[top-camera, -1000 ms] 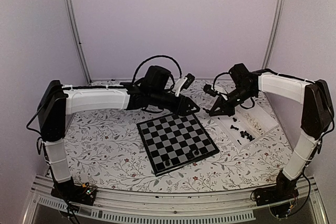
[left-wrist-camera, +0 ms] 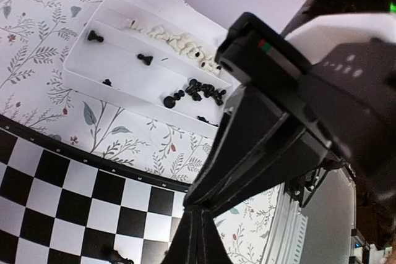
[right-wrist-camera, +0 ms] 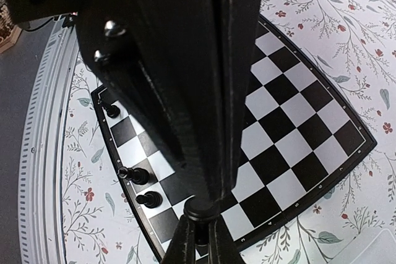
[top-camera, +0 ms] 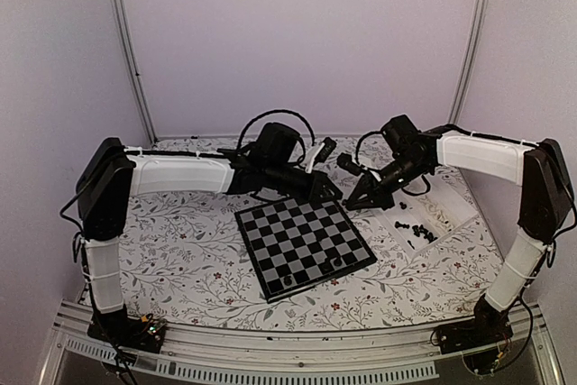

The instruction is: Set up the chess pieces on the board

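Both grippers meet above the right side of the chessboard (top-camera: 293, 250). My right gripper is shut on a black chess piece (right-wrist-camera: 200, 213), its round end up, close to the other gripper's black body. My left gripper is shut, with no piece clearly visible between its fingers; the other gripper partly covers that spot. A few black pieces stand on the board, among them a black piece (right-wrist-camera: 148, 200) near its edge. A white tray (left-wrist-camera: 86, 66) holds black pieces (left-wrist-camera: 207, 91) and white pieces (left-wrist-camera: 179, 44).
The tray lies to the right of the board on the floral table. Bare table (top-camera: 171, 259) shows left of the board and in front of it. The two arms are very close together over the table.
Over the last second both grippers have lowered and come together, the right one moving left.
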